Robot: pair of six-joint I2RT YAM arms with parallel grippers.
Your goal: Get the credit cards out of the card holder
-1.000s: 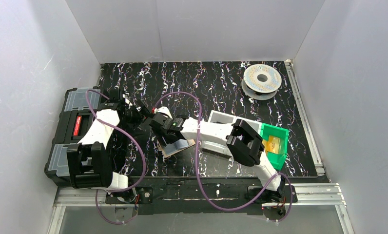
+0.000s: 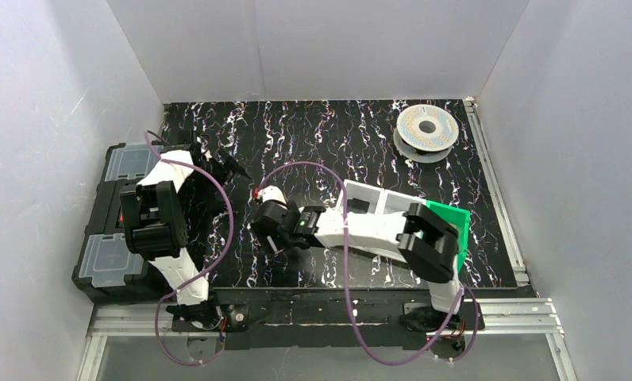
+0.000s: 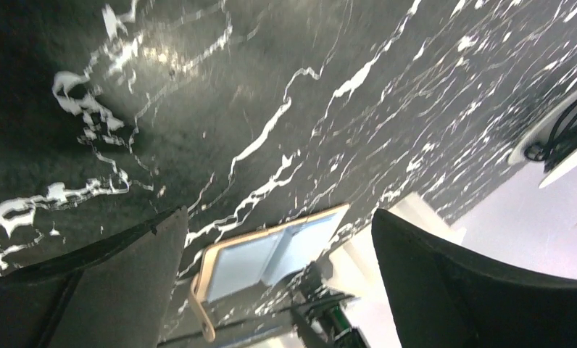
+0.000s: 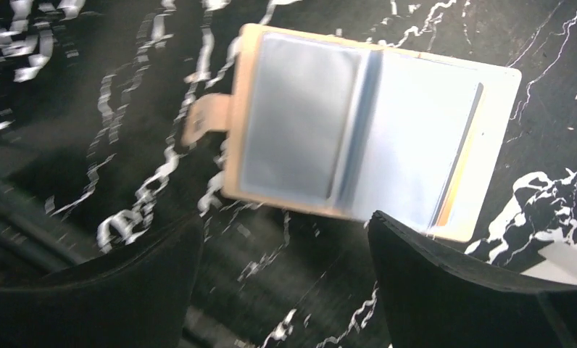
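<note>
The card holder lies opened flat on the dark marbled table in the right wrist view, with tan edges, clear sleeves and a strap on its left. A thin dark and yellow-orange line shows along its right sleeve; whether it is a card's edge I cannot tell. Both fingers of my right gripper are spread apart, empty, near the holder's lower side. My left gripper is also open with nothing between its fingers; from there the holder appears lower in view. The right arm hides most of it from above.
A green basket stands at the right, largely covered by the right arm, beside a white divided tray. A cable spool sits at the back right, and a black toolbox at the left. The back middle is clear.
The right arm's elbow has shifted right and now covers more of the basket and holder. My left arm has moved toward the back, away from the right gripper.
</note>
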